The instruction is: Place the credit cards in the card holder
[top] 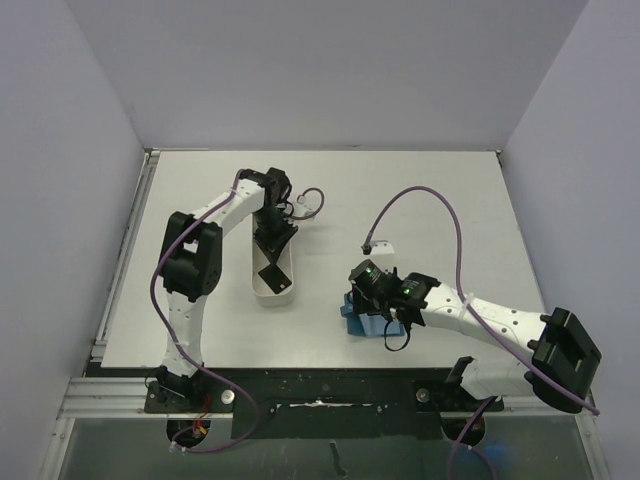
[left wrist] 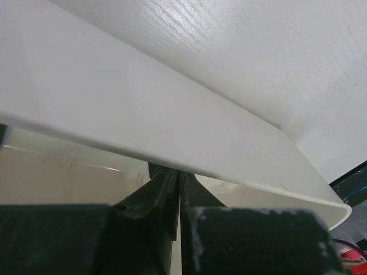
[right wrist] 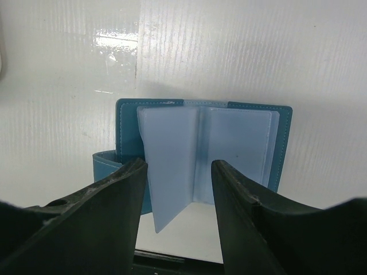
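Inside the white bin, a dark card (top: 275, 278) lies toward the near end. My left gripper (top: 271, 260) is shut with its tips down in the bin, right at the card's far side. In the left wrist view its fingers (left wrist: 163, 197) meet, and no card shows clearly between them; a small dark patch beyond the tips is too hidden to name. The blue card holder (right wrist: 126, 134) lies spread on the table, its pale inner flap (right wrist: 169, 154) lifted between the fingers of my right gripper, which stands open over it.
The bin's white wall (left wrist: 143, 114) rises close against my left fingers. Bare white table (top: 400, 195) stretches behind and between the arms. The table's front edge lies close below the holder.
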